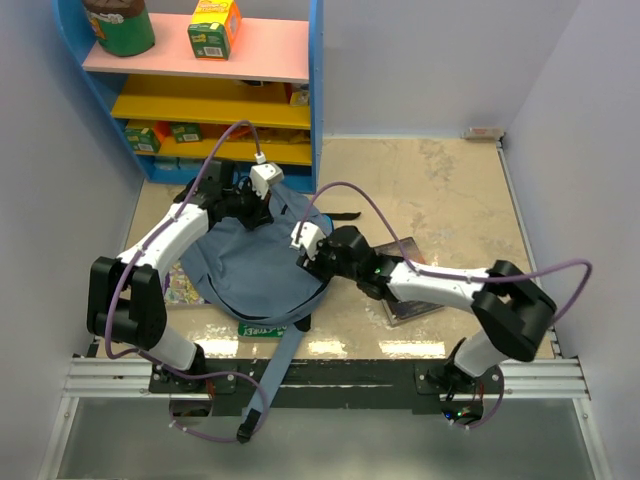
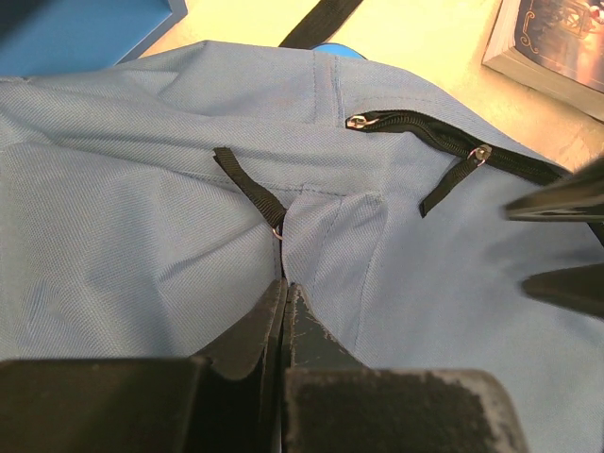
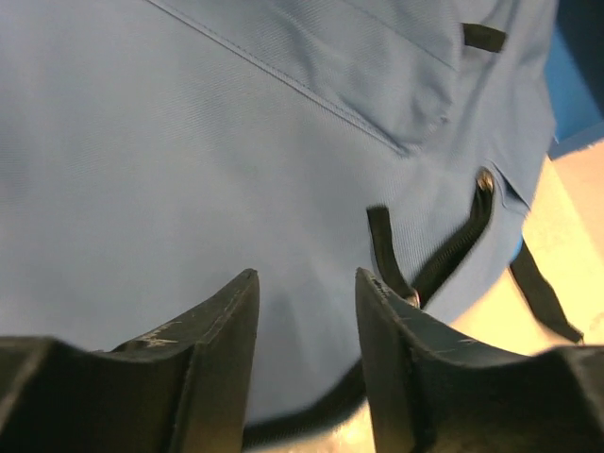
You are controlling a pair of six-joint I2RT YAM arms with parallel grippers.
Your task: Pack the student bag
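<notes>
The blue-grey bag [image 1: 255, 265] lies flat on the floor, with black zippers and straps. In the left wrist view, my left gripper is shut, its tips on the bag fabric at a dark zipper line below a black pull tab [image 2: 247, 184]. Whether anything thin is pinched there is hidden. My right gripper is open over the bag's plain panel, nothing between its fingers. Beside its right finger is another black pull tab [image 3: 385, 243] on the edge zipper [image 3: 462, 241]. In the left wrist view this zipper's pull tab [image 2: 451, 184] hangs loose.
A dark book [image 1: 402, 312] lies right of the bag, partly under my right arm. A green item [image 1: 260, 330] pokes out below the bag, and a colourful book [image 1: 182, 290] sits at its left. The blue shelf [image 1: 316, 95] stands behind. Floor at the back right is clear.
</notes>
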